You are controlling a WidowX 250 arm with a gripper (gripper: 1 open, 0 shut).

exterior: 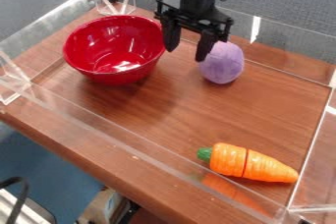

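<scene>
The black gripper (188,45) hangs at the top middle, open, its two fingers spread with nothing seen between them. A purple round object (223,67) sits on the wooden table just right of and below the right finger. A large red bowl (112,63) lies to the left, close to the left finger. An orange toy carrot (252,164) with a green top lies at the lower right, well away from the gripper.
Clear low walls edge the wooden table (171,130) on its sides. The middle of the table is bare. A grey panel stands behind, and there is blue floor at the lower left.
</scene>
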